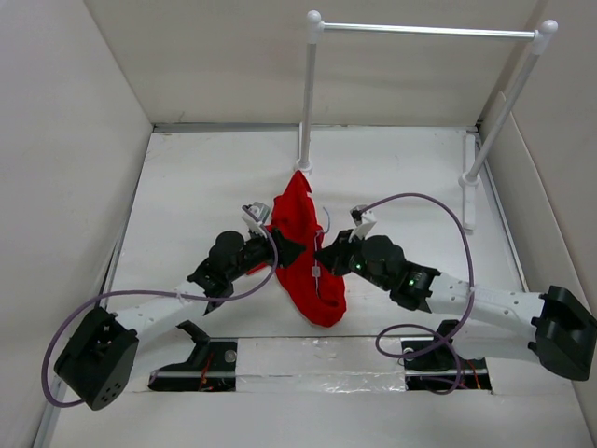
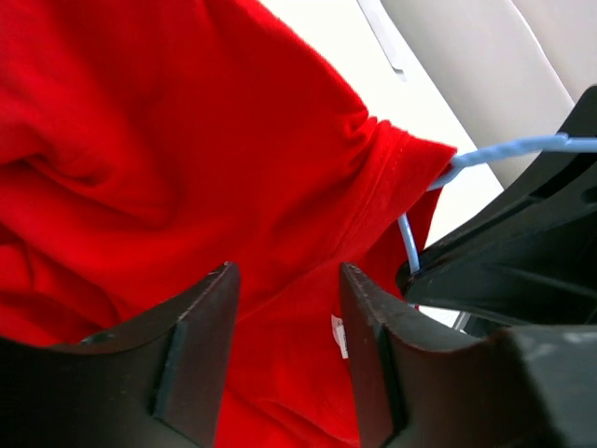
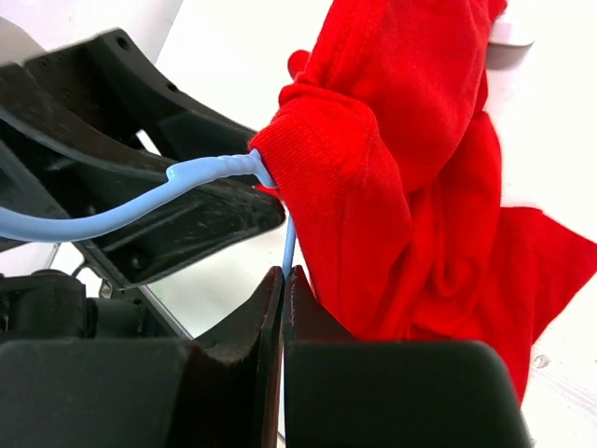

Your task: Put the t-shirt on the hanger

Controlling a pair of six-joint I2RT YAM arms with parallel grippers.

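Observation:
The red T-shirt (image 1: 294,243) hangs bunched on the light blue hanger between both arms. A light blue hanger (image 2: 508,149) runs into the shirt's edge, in the left wrist view at upper right; in the right wrist view the hanger (image 3: 112,207) passes under a red fold. My left gripper stands part open over the red cloth (image 2: 168,187), nothing seen held between its fingers. My right gripper is shut at the hanger's thin blue bar, at the shirt's edge; whether the bar is between the fingertips is hard to tell.
A white rack (image 1: 420,32) with two posts stands at the back, its left post's foot just behind the shirt. White walls close in the sides. Bare floor (image 1: 196,168) shows at the back left and right of the shirt.

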